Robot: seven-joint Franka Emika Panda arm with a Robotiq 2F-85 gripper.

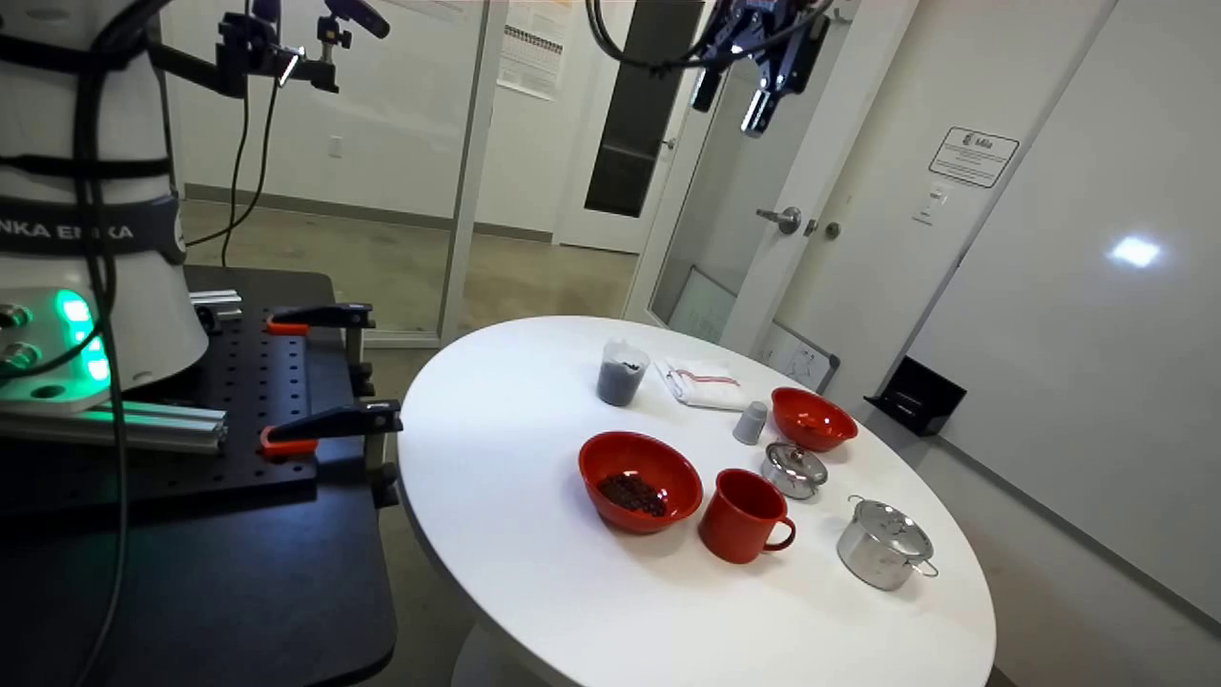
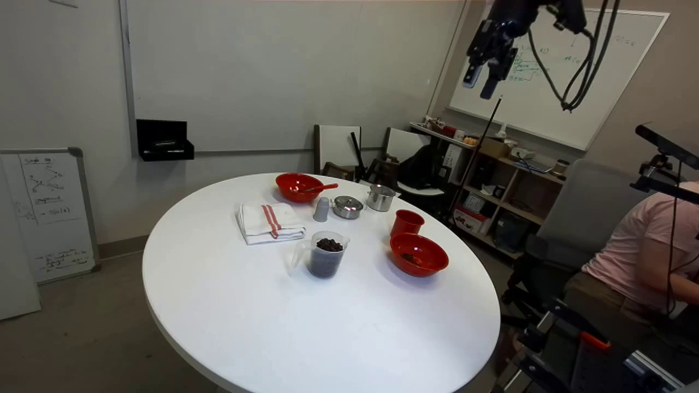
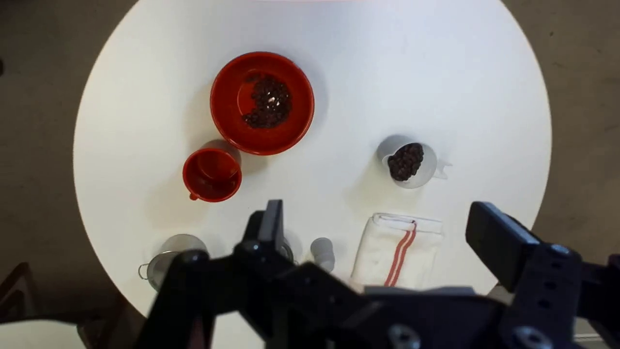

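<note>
High above the round white table (image 2: 282, 340), my gripper (image 1: 727, 109) stands open with nothing between its fingers. In the wrist view its two dark fingers (image 3: 503, 244) are spread wide at the bottom. A red bowl (image 3: 229, 110) holds dark beans at the bottom. Touching or very near it is a red mug (image 1: 734, 521). A clear measuring cup (image 2: 324, 262) filled with dark beans stands upright, apart from the bowl. Behind it a white towel (image 2: 262, 224) with red stripes lies folded.
At the far side are a second red bowl (image 2: 288, 186) with a red utensil in it, a grey shaker (image 2: 321, 209), a small lidded pot (image 2: 348, 207) and a larger steel pot (image 1: 881, 550). The table's near side is bare.
</note>
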